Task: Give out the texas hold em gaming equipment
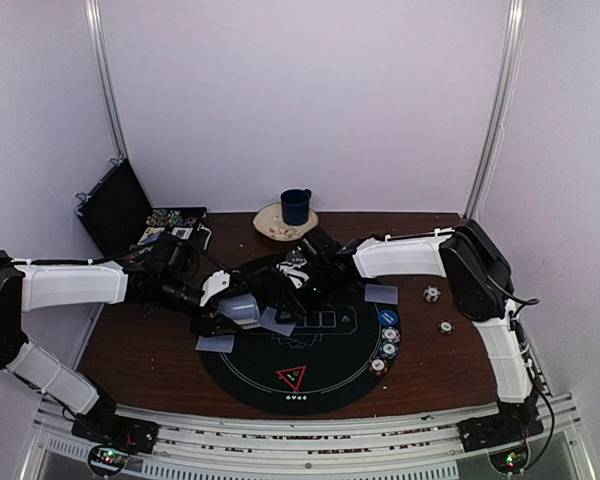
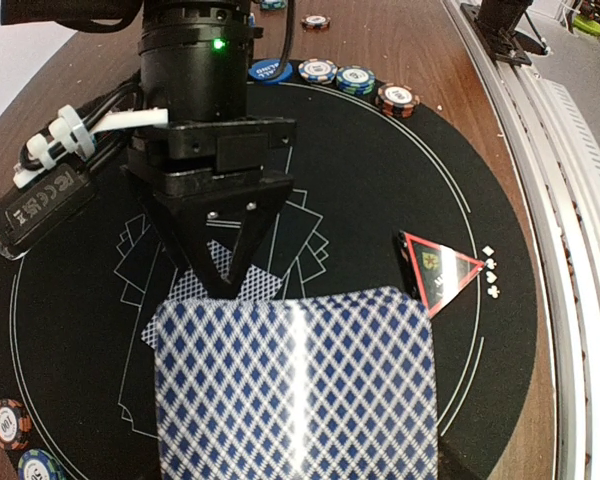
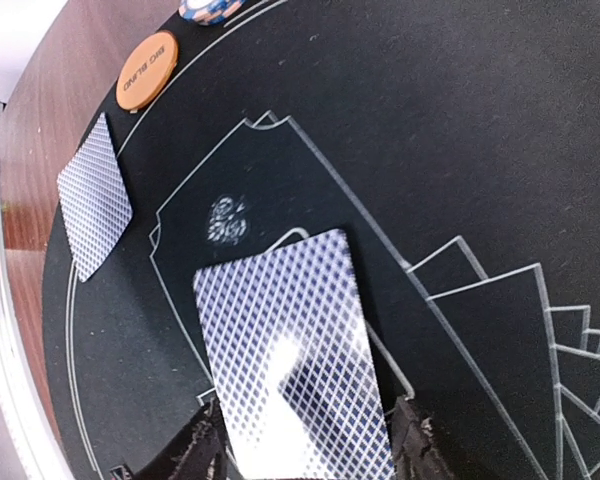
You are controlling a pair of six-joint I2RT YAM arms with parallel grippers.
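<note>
My left gripper [image 1: 220,318] is shut on a blue-checked card deck [image 1: 238,308], large in the left wrist view [image 2: 295,390]. My right gripper is down over a checked card [image 3: 285,340] on the black mat [image 1: 300,385], its fingertips either side of the card's near part; I cannot tell whether they touch it. Other cards [image 1: 380,294] [image 1: 216,343] lie on the mat. A red triangle marker [image 1: 291,376] sits near the front, with a column of chips [image 1: 389,335] along the right edge.
An open case [image 1: 120,205] stands at back left; a plate [image 1: 270,225] with a dark mug [image 1: 295,206] is at the back. Loose chips [image 1: 431,294] lie on the wooden table [image 1: 140,370] to the right. The front of the mat is clear except for the red triangle marker.
</note>
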